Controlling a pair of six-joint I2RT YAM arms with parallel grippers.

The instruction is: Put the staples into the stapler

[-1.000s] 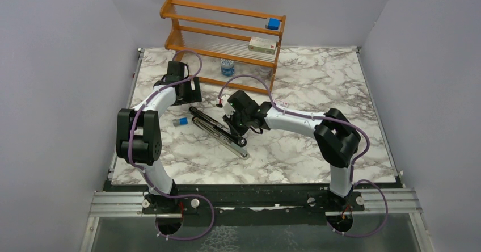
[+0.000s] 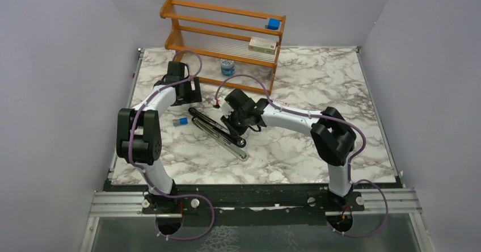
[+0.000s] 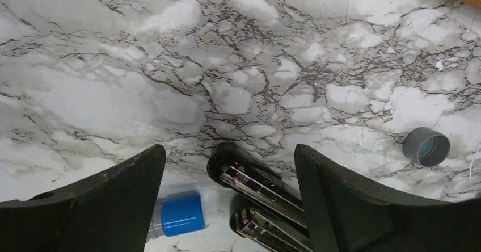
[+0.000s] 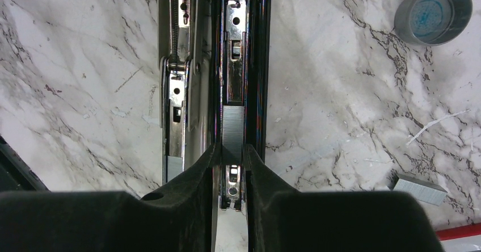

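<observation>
Two long open staplers lie side by side on the marble table. The black stapler [image 2: 204, 117] has a metal channel in which a grey staple strip [image 4: 233, 130] lies lengthwise. Beside it, the grey stapler [image 4: 206, 121] also shows a metal channel, with a grey strip [image 4: 174, 166] partly hidden by my finger. My right gripper is over the black stapler, fingertips close against both sides of its strip; whether they grip it cannot be told. Above the staplers' far ends, my left gripper stands open, its fingers wide apart and empty.
A blue-and-grey capped piece [image 2: 180, 121] lies left of the staplers. One small grey cup [image 4: 434, 13] and a loose staple strip [image 4: 420, 190] sit off to the side. Behind stands a wooden rack [image 2: 227, 53]. The table's right side is clear.
Over the last second my right gripper has shifted slightly left, and the staplers' near ends have moved a little left too. The left arm has stayed still.
</observation>
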